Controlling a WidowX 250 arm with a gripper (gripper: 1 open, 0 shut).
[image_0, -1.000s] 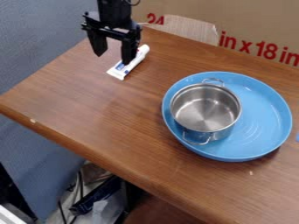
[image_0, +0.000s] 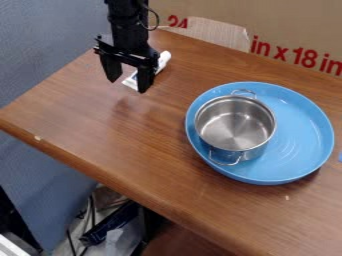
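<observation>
The black gripper (image_0: 130, 71) hangs over the back left part of the wooden table, with its two fingers apart. A white tube (image_0: 159, 63) lies on the table at the gripper, partly hidden behind the right finger; I cannot tell whether it is between the fingers. A steel pot (image_0: 235, 127) with two handles stands on a blue plate (image_0: 299, 146) at the right of the table.
The table (image_0: 120, 150) is clear at the front and middle. Cardboard with red print (image_0: 287, 50) stands along the back. Beyond the left edge are a grey-blue panel and clutter on the floor below.
The gripper has moved down toward the table, onto the white tube, which it now covers more. The pot and plate have not moved.
</observation>
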